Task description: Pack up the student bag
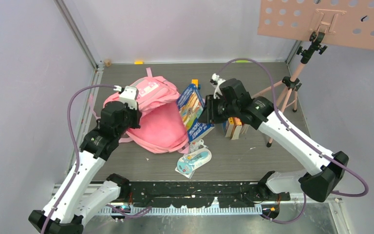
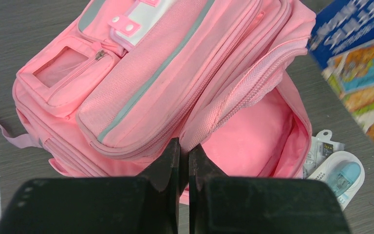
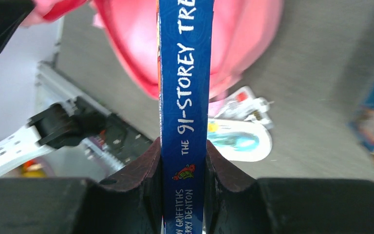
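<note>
A pink school bag (image 1: 163,127) lies on the left half of the floor, its main compartment gaping toward the front right. My left gripper is shut on the bag's zippered flap edge (image 2: 243,100). In the right wrist view, the spine of a blue book (image 3: 185,97), "The 91-Storey Tre…", stands upright between the fingers of my right gripper, which is shut on it. From above, that book's picture cover shows beside the bag's right edge, left of my right gripper (image 1: 205,116). A packaged correction tape (image 1: 195,161) lies before the bag.
More books (image 1: 233,127) stand to the right, partly under the right arm. Behind them is a yellow-and-blue toy (image 1: 195,83), partly hidden. A tripod (image 1: 289,92) stands at the right. Floor is bare at the front right.
</note>
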